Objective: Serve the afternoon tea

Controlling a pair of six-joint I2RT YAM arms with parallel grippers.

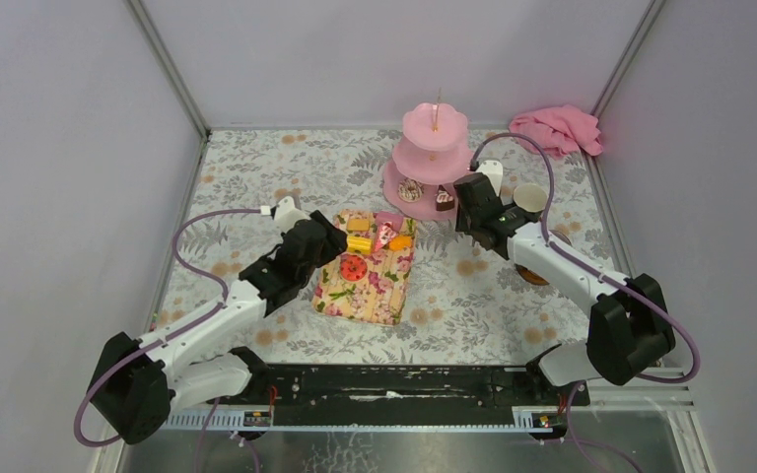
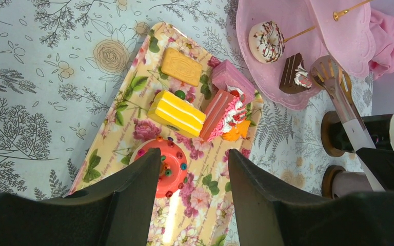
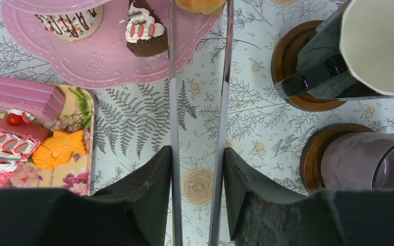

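Note:
My right gripper grips silver tongs [image 3: 220,118]. Their arms reach over the pink stand's lower tier [image 3: 97,66], either side of a golden pastry [image 3: 199,5]; contact is unclear. That tier also holds a donut [image 2: 267,41] and chocolate cake slice [image 3: 146,38]. My left gripper hangs over the patterned tray [image 2: 107,148], its fingertips apart with nothing visible between; whether it grips anything is unclear. On the tray are yellow cake [image 2: 177,114], pink cakes [image 3: 23,97], a biscuit [image 2: 181,66], orange fish pastry [image 3: 56,148] and a red round sweet [image 2: 174,169].
A dark mug [image 3: 318,61] and a glass cup [image 3: 351,159] sit on wooden coasters at the right. A pink cloth [image 1: 557,128] lies in the back-right corner. The table's left side and front are clear.

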